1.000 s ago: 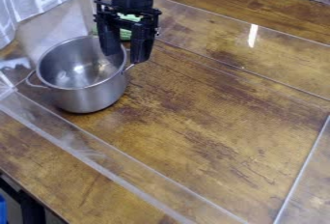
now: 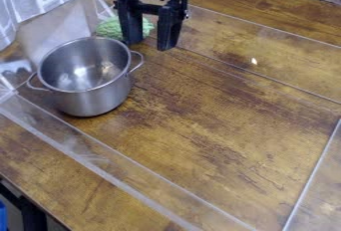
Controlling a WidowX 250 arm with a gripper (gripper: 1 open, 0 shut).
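The black gripper [image 2: 150,26] hangs at the top centre of the camera view, open, with its two fingers apart and no object visible between them. It is above and behind a steel pot [image 2: 86,86] with two side handles, which stands at the left. A green item [image 2: 110,28] lies behind the gripper at the left, partly hidden by it.
The wooden table [image 2: 233,125] is clear across the middle and right, with clear strips along parts of it. A white checked cloth [image 2: 34,1] and a pale board are at the back left, behind the pot.
The gripper has moved up and back, slightly to the right, away from over the pot. The pot looks unmoved.
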